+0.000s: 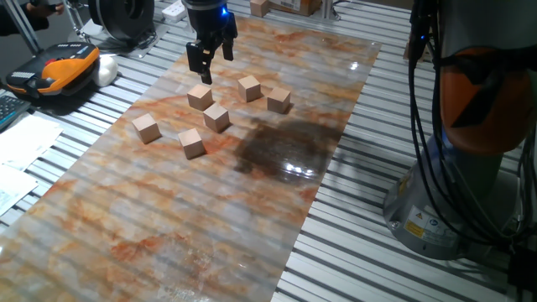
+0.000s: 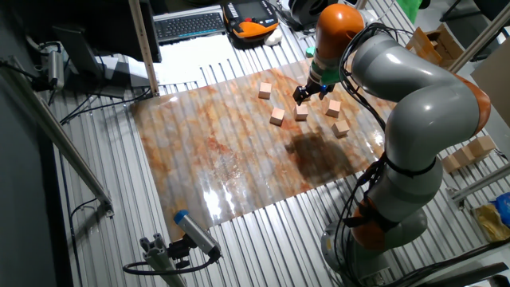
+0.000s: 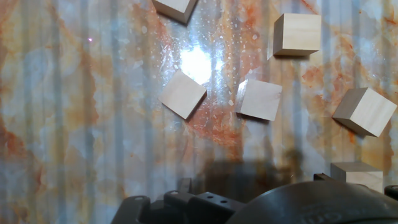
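Note:
Several plain wooden cubes lie apart from one another on a glossy orange-and-white marbled sheet point(image 1: 168, 218). In exterior view 1 the leftmost is one cube point(image 1: 145, 127), the nearest another cube point(image 1: 190, 143), and a further cube point(image 1: 278, 100) sits at the right of the group. My gripper point(image 1: 216, 68) hangs above the sheet, just beyond the cubes, its two fingers spread with nothing visible between them. From the wrist, a cube point(image 3: 182, 94) and a second cube point(image 3: 259, 99) lie near mid-frame, while another cube point(image 3: 357, 175) is partly hidden behind the gripper body.
An orange-and-black device point(image 1: 54, 71) and papers point(image 1: 21, 155) lie left of the sheet. The arm's base point(image 1: 428, 218) stands at the right. More wooden blocks point(image 2: 468, 154) sit off the sheet. The near part of the sheet is bare.

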